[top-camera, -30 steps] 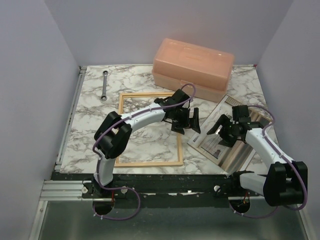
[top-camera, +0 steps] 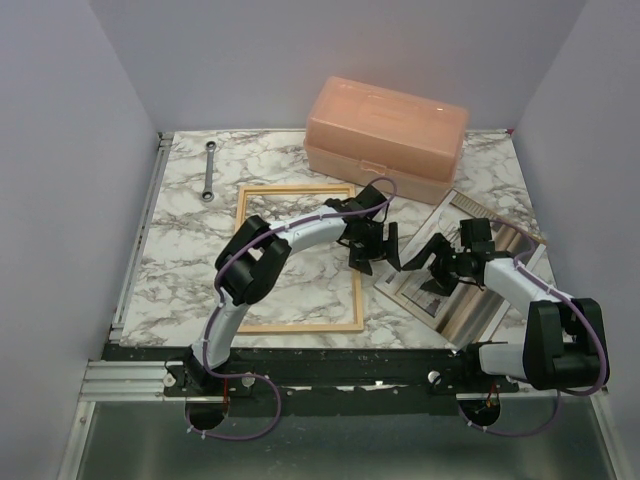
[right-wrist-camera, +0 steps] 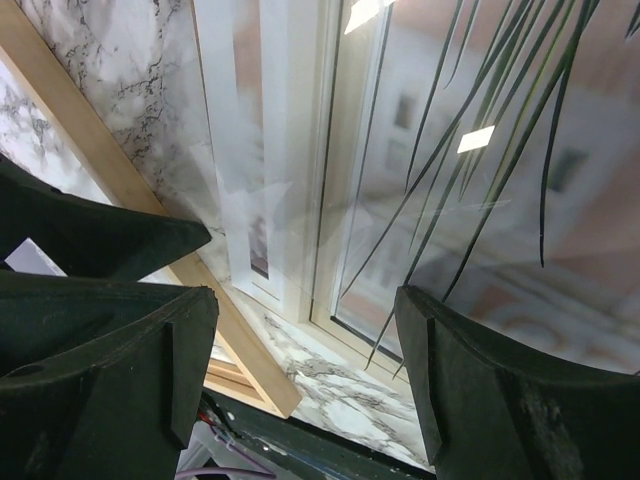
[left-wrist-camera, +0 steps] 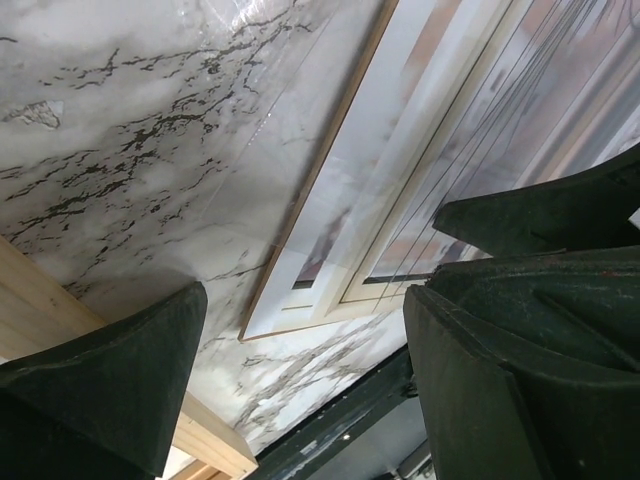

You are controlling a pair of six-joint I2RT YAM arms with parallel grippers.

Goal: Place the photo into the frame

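The empty wooden frame [top-camera: 357,300] lies flat on the left and middle of the marble table. To its right, a stack with the photo [top-camera: 465,290] lies tilted, its pale borders and grass-like dark stalks visible in the right wrist view. A clear sheet [left-wrist-camera: 262,165] seems to reach past the stack's left edge. My left gripper [top-camera: 378,256] is open over the gap between frame and stack. Over the stack's left part, my right gripper [top-camera: 424,278] is open too. Nothing is visibly held in either; whether the fingertips touch the sheets I cannot tell.
A closed orange box [top-camera: 385,130] stands at the back, close behind the stack. A wrench [top-camera: 209,172] lies at the back left. Bare marble shows inside the frame, and the two grippers are close together.
Both grippers have narrowed somewhat. The left has shifted slightly right, the right slightly left and toward the front. The frame and stack look unmoved.
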